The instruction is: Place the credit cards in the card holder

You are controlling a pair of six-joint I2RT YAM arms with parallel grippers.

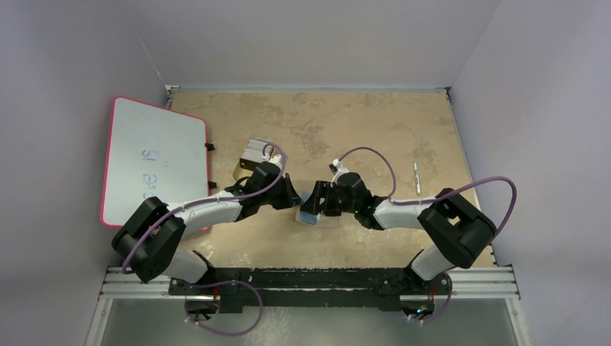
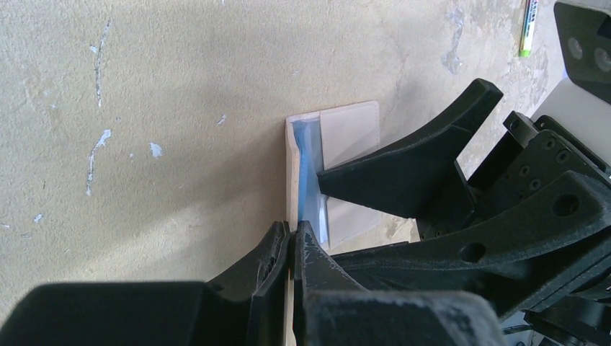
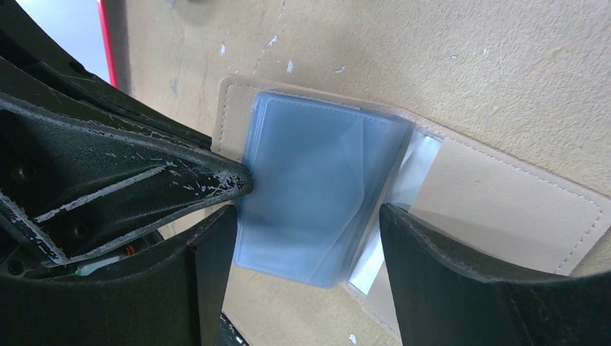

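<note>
The beige card holder [image 3: 504, 202] lies open on the table, its blue clear sleeves [image 3: 302, 180] in the middle. A white strip shows beside the sleeves in the right wrist view. My left gripper is shut on the thin edge of the holder's beige cover, which stands nearly upright. Over the sleeves, my right gripper is open, one finger at each side of them. Nothing is seen held between its fingers. No loose card can be clearly made out.
A small box with pale flat items [image 1: 256, 151] stands behind my left arm; whether these are cards I cannot tell. A whiteboard [image 1: 155, 162] leans at the left. A marker [image 1: 417, 179] lies at the right. The table's back is clear.
</note>
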